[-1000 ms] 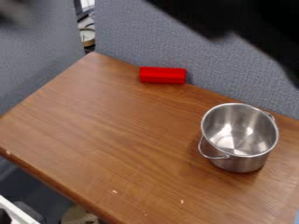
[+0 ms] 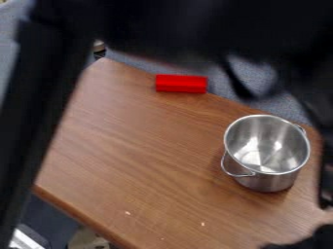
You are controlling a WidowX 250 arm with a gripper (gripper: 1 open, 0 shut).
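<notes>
A red rectangular block (image 2: 181,84) lies flat near the back edge of the wooden table (image 2: 130,156). A steel pot (image 2: 266,153) with wire handles stands upright at the right. Large dark, blurred parts of the robot fill the top, left side and right edge of the view; its fingertips cannot be made out, nor whether anything is between them.
A grey padded panel (image 2: 147,62) runs behind the table. The middle and front of the tabletop are clear. The left part of the table is hidden by the dark shape.
The dark robot parts have come down and spread over more of the left side, top and right edge of the view. The red block and pot have not moved.
</notes>
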